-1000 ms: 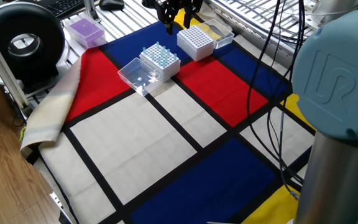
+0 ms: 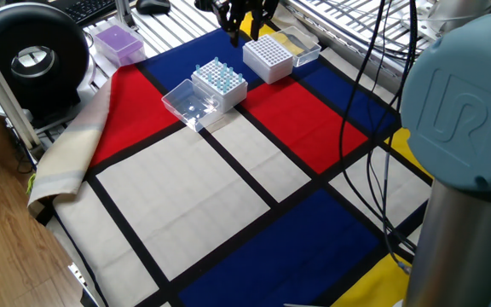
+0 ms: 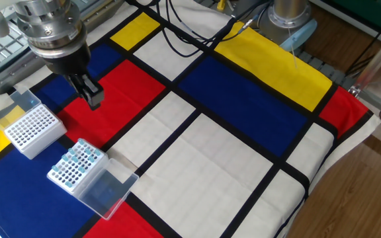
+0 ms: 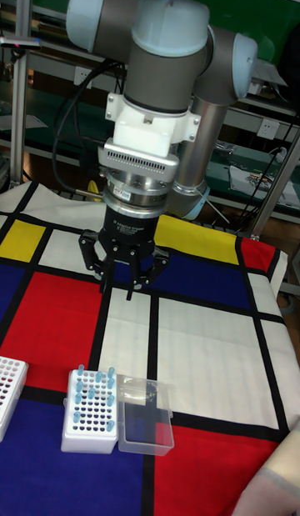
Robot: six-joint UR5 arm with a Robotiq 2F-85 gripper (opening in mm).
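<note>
A white tip rack with several pale blue tips (image 2: 219, 78) stands in its box, the clear lid (image 2: 190, 104) hinged open on the cloth. Close by is a second white rack (image 3: 35, 132) whose holes show no tips standing up; its lid is folded back too. My gripper (image 4: 117, 290) points down above the cloth, open, its two fingertips apart and nothing between them. From exterior view 1 the gripper (image 2: 245, 39) appears at the top edge, behind the racks. Seen from exterior view 2, it hangs over the red patch (image 3: 127, 92), clear of both racks.
A closed purple-topped box (image 2: 119, 43) sits at the table's far left, near a black round device (image 2: 43, 60). Dark cables (image 2: 373, 128) hang beside the arm. Much of the patterned cloth (image 2: 181, 200) is bare, with one corner folded over.
</note>
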